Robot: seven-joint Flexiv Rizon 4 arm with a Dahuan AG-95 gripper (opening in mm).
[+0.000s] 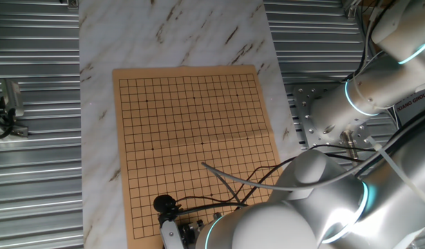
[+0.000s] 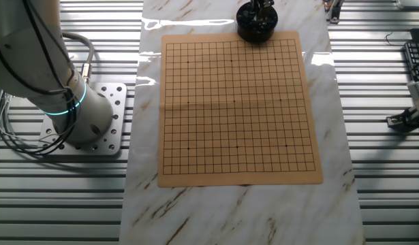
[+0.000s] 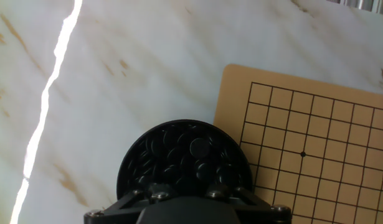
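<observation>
A round black bowl (image 3: pixel 136 152) holds several black go stones (image 3: pixel 200 147). It stands at one corner of the tan go board (image 3: pixel 231 93), partly over the board's edge in the wrist view. My gripper is over the bowl, at the bottom of the wrist view, its dark fingers lost against the black stones. Whether they are apart or closed does not show, nor whether a stone is between them. From exterior view 2, the bowl (image 2: pixel 257 30) is at the board's far edge, with the gripper's lower end just above or in it. The arm hides the bowl in exterior view 1.
No stones show on the visible part of the board (image 2: pixel 240 178). Clear marble tabletop (image 2: pixel 195 214) surrounds much of it. The robot's base plate (image 2: pixel 108 139) is beside the table, and dark cables (image 1: pixel 267 181) hang along the arm.
</observation>
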